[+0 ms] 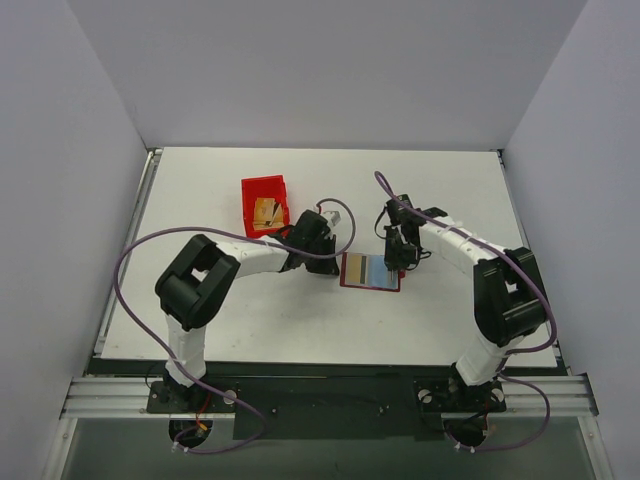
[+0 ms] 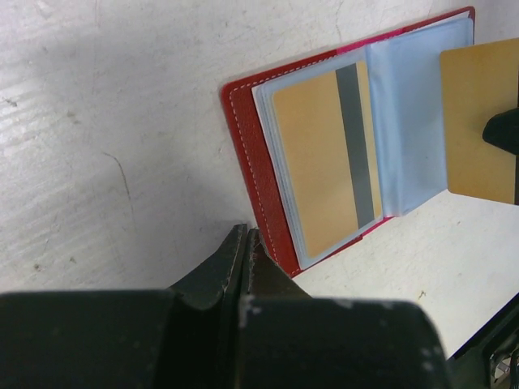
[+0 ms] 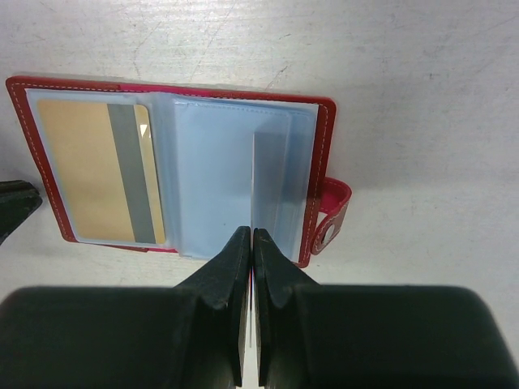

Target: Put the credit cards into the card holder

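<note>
The red card holder [image 1: 344,270] lies open on the table, its clear sleeves facing up. A gold card with a grey stripe [image 2: 316,154] sits in its left sleeve, while the right-hand blue sleeve [image 3: 215,178] shows no card. My right gripper is shut on another gold credit card, held upright above the blue sleeve and seen edge-on in the right wrist view. My left gripper is shut with nothing visible between its fingers, at the holder's left edge; whether it touches the holder is unclear.
A red box [image 1: 250,225] containing more cards [image 1: 267,211] stands at the back left, partly behind the left arm. The holder's snap strap [image 3: 331,215] sticks out on its right side. The table's front is clear.
</note>
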